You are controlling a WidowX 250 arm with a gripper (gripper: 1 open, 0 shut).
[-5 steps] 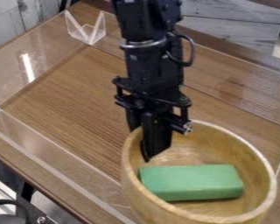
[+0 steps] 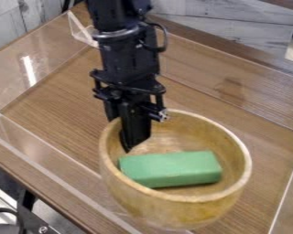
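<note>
My black gripper [image 2: 127, 132] reaches down from the top of the view onto the left rim of a tan bowl [image 2: 229, 190], shut with that rim between its fingers. Inside the bowl lies a green block [image 2: 171, 169]. The fingertips are partly hidden at the rim.
The wooden table [image 2: 51, 110] is bare to the left and at the back right. A clear object [image 2: 81, 29] stands at the far left back. The table's near left edge shows at the lower left, with a dark cable beyond it.
My gripper and the bowl, with the green block in it, have moved left across the table, and slightly up in the view.
</note>
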